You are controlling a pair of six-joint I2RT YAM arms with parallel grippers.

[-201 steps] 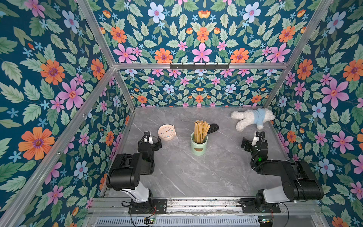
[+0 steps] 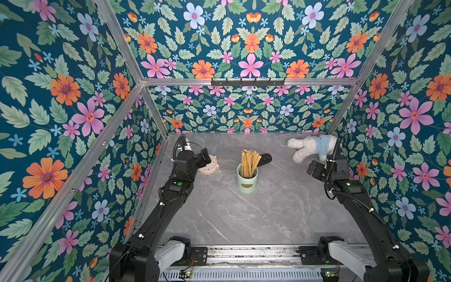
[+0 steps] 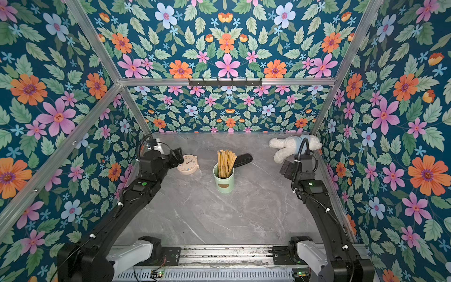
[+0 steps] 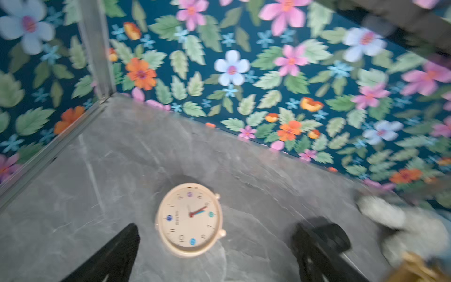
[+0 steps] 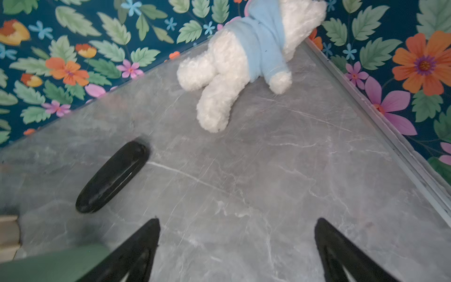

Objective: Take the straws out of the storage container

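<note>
A bundle of yellow-brown straws [image 2: 250, 158] stands in a pale green container [image 2: 246, 183] at the table's middle. My left gripper [image 2: 201, 158] is raised above the table, left of the container near a cream clock [image 4: 188, 218]; its two fingers are open and empty in the blurred left wrist view. My right gripper [image 3: 286, 166] hangs right of the container, below the plush toy in the top views. The right wrist view shows it open with bare table between its fingers, and part of the green container at lower left.
The white plush toy in a blue top [image 5: 253, 47] lies at the back right. A black oblong object [image 5: 112, 176] lies behind the container. The front of the table [image 2: 249, 216] is clear, and floral walls with metal rails enclose the sides and back.
Both arms have extended from folded poses, lifting and moving the grippers toward the back of the workspace. The straws and container have not moved.
</note>
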